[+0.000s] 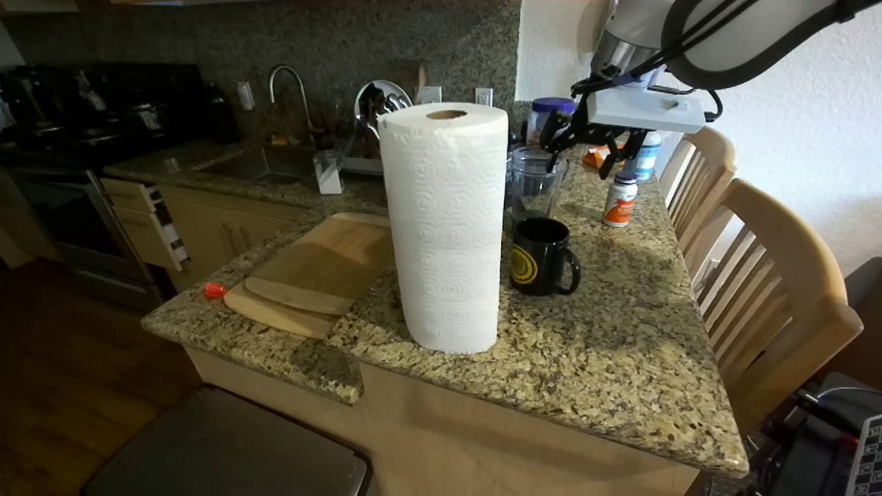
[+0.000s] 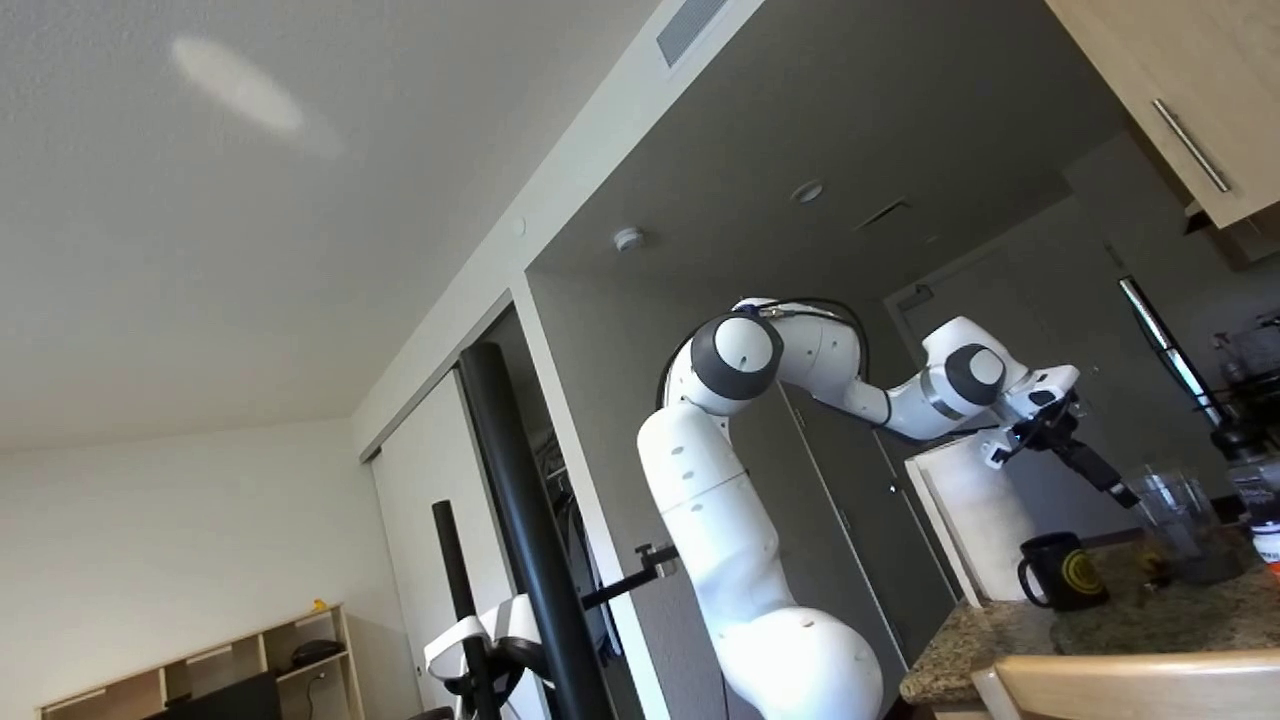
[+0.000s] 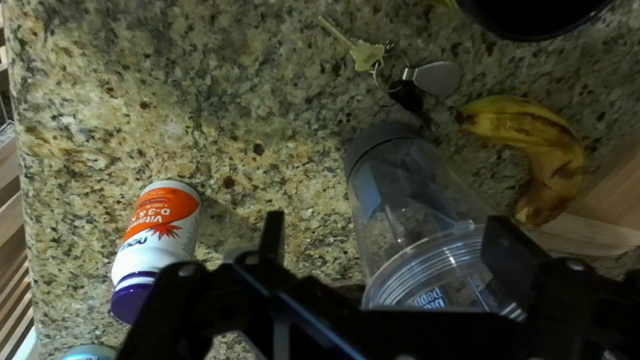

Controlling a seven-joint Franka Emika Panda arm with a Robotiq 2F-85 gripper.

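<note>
My gripper (image 1: 579, 165) is open above the counter, its fingers spread wide with nothing held. In the wrist view, one finger (image 3: 273, 237) is left of a clear plastic container (image 3: 414, 198), while the other overlaps the container's rim. The same clear container (image 1: 533, 186) stands upright behind the black mug (image 1: 539, 257) in exterior view 1. A white and orange vitamin bottle (image 3: 159, 231) with a purple cap is right of my fingers. Beyond the container in the wrist view are a banana (image 3: 549, 153) and a bunch of keys (image 3: 366, 55).
A tall paper towel roll (image 1: 446, 231) stands at the counter's near end. Wooden cutting boards (image 1: 322, 264) lie to its left. Behind the gripper are a purple-lidded jar (image 1: 552, 107) and a blue-labelled bottle (image 1: 647, 157). Chairs (image 1: 744, 273) line the right edge; the near-right counter is clear.
</note>
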